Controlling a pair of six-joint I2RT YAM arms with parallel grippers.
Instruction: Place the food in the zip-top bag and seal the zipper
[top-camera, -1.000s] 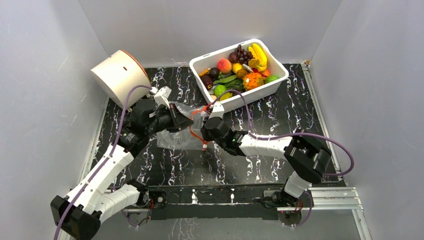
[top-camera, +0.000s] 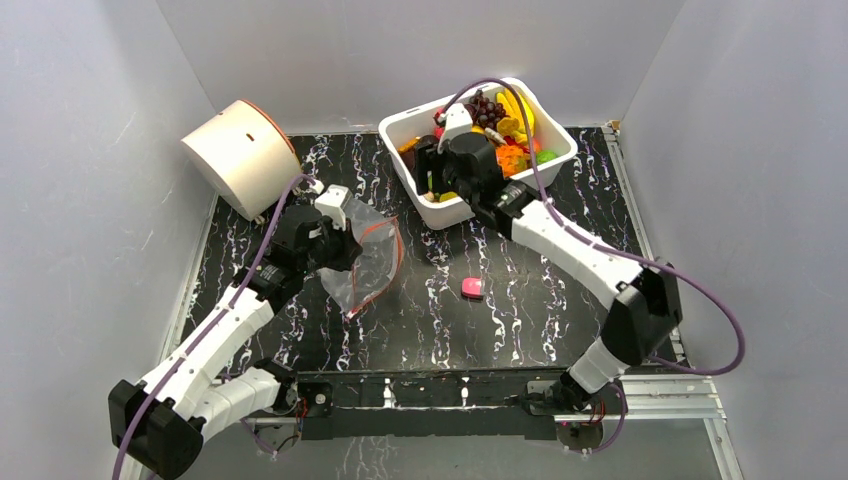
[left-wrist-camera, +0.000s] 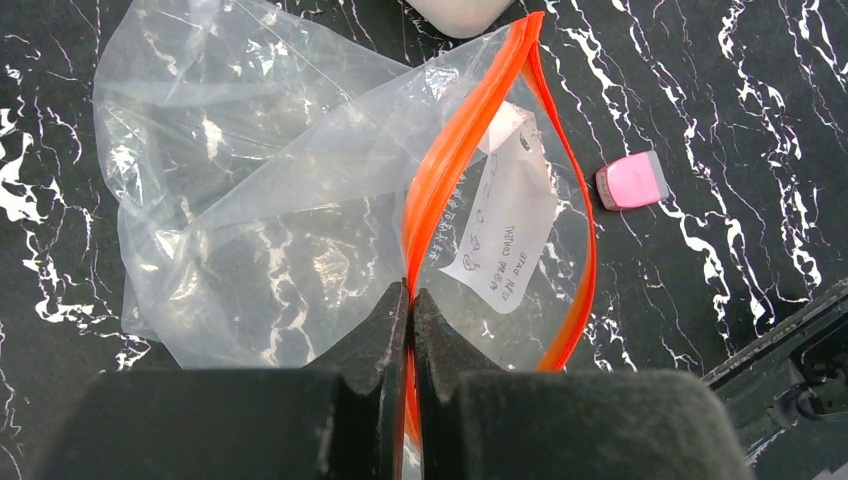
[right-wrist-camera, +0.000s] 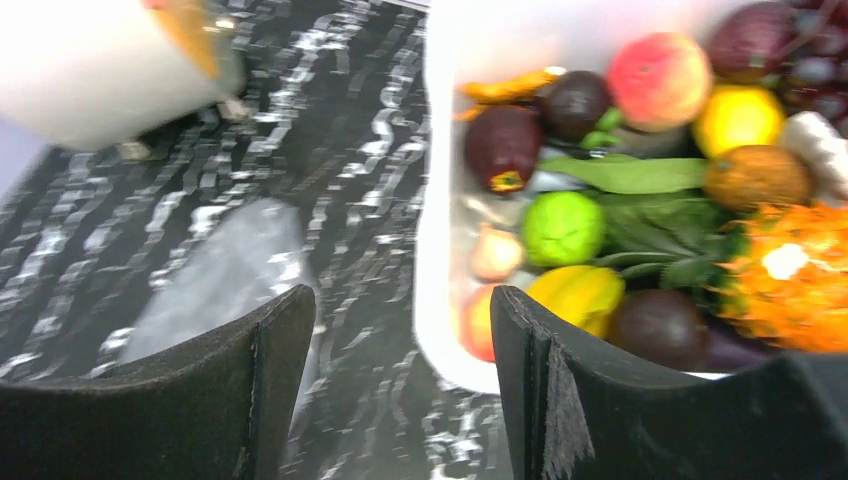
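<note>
The clear zip top bag (left-wrist-camera: 270, 220) has an orange zipper edge (left-wrist-camera: 450, 150), and its mouth gapes toward the right. Pinching one side of that edge is my left gripper, its fingers closed together on it. Inside the bag shows a white printed label (left-wrist-camera: 508, 215) and no food. My right gripper hangs over the near left part of the white bin (right-wrist-camera: 432, 250), its fingers apart with nothing between them. In the bin lie toy foods, among them a green lime (right-wrist-camera: 563, 228), a peach (right-wrist-camera: 660, 80) and an orange spiky fruit (right-wrist-camera: 795, 275).
A large cream cylinder (top-camera: 240, 160) lies at the back left. A small pink block (top-camera: 472, 288) rests right of the bag. Bare marble-patterned table (top-camera: 540, 310) spreads across the front right.
My right gripper has left the bag's mouth and moved up and away over the bin. The left gripper shifted slightly left, and the bag's mouth now stands wider.
</note>
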